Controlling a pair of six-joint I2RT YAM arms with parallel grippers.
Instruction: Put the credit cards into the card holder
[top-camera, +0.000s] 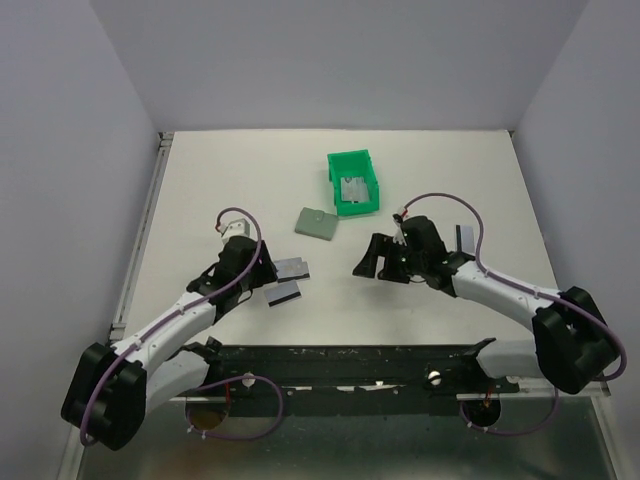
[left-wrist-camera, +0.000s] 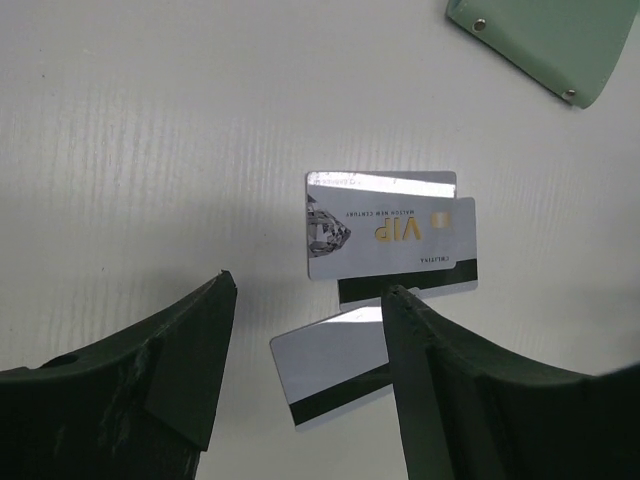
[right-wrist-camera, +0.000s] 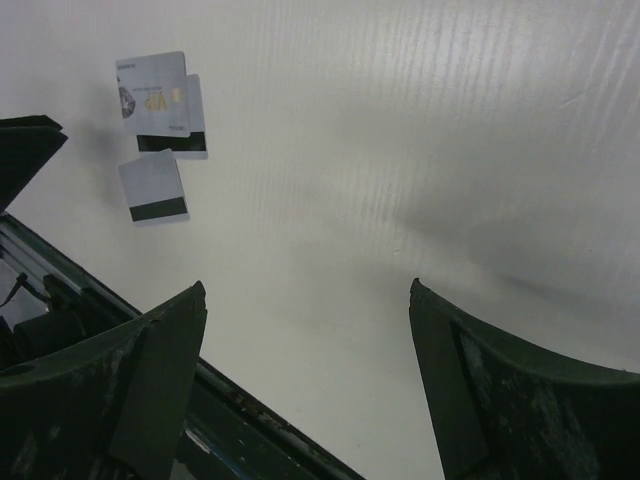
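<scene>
A VIP card overlaps a magnetic-stripe card, with another striped card just below them. My left gripper hangs over this group, fingers apart, nothing between them. The green card holder lies flat behind the cards, upper right in the left wrist view. My right gripper is open and empty above bare table at middle right, the left-side cards in its view. A further card shows behind the right arm.
A green basket holding grey cards stands at the back middle. The table is clear at the back left and front middle.
</scene>
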